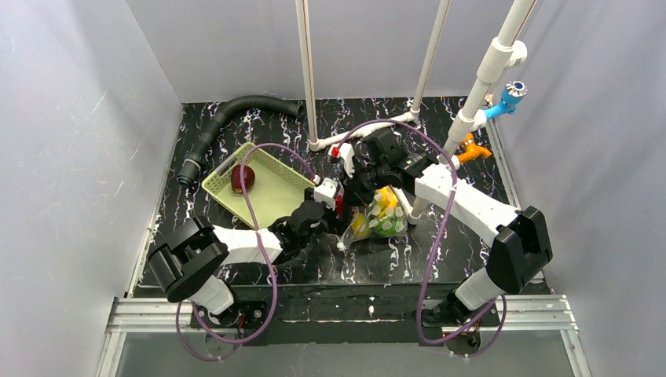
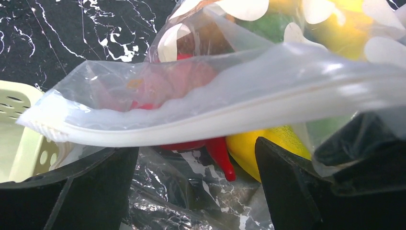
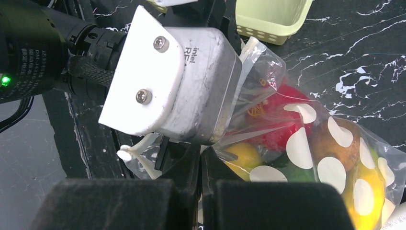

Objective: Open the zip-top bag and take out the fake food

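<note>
The clear zip top bag (image 1: 385, 225), printed with white dots, lies right of centre with fake food inside. Its white zip edge (image 2: 201, 125) arches across the left wrist view, the mouth gaping beneath. Through the mouth show a red piece (image 2: 220, 155) and a yellow piece (image 2: 268, 146). My left gripper is open at the mouth, its fingers apart with no food gripped. My right gripper is shut at the bag's edge, thin film pinched at its tips. A red piece (image 3: 280, 117) and a brown piece (image 3: 335, 139) show through the plastic.
A pale green basket (image 1: 271, 196) stands left of the bag, holding one dark red fake food piece (image 1: 243, 178). White pipes (image 1: 308, 75) rise behind, and a black hose (image 1: 208, 137) lies at back left. The marble table (image 1: 440, 259) is clear front right.
</note>
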